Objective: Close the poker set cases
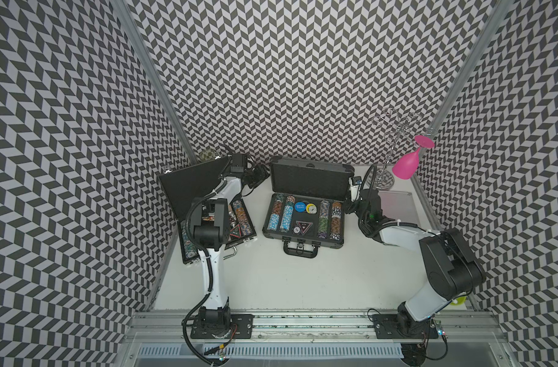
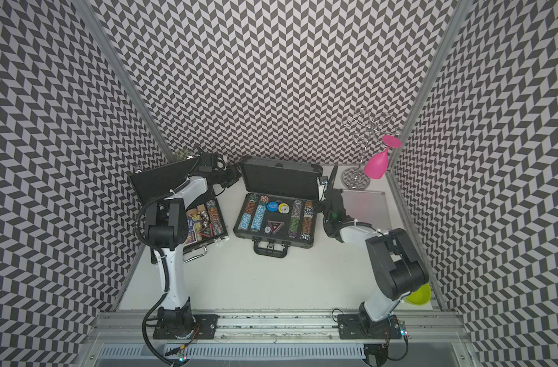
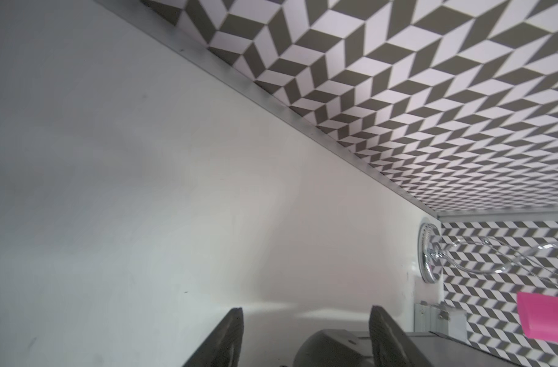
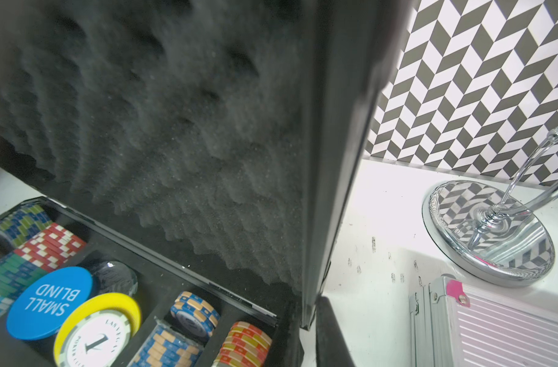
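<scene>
Two poker cases stand open on the table. The left case [image 1: 189, 183] is partly behind my left arm. The middle case [image 1: 310, 177] has its foam-lined lid [image 4: 187, 122] raised over rows of chips. My left gripper is open above bare table at the back, between the two cases, a dark rounded shape below its fingers. My right gripper is at the right side of the middle case, its fingertips low in the right wrist view, around or against the lid's edge; whether they grip it I cannot tell.
A chrome stand [image 4: 486, 244] with a pink glass [image 1: 407, 164] is at the back right, behind a silver case or tray [image 4: 505, 324]. A green bowl [image 2: 418, 294] sits at the front right. The front middle of the table is clear.
</scene>
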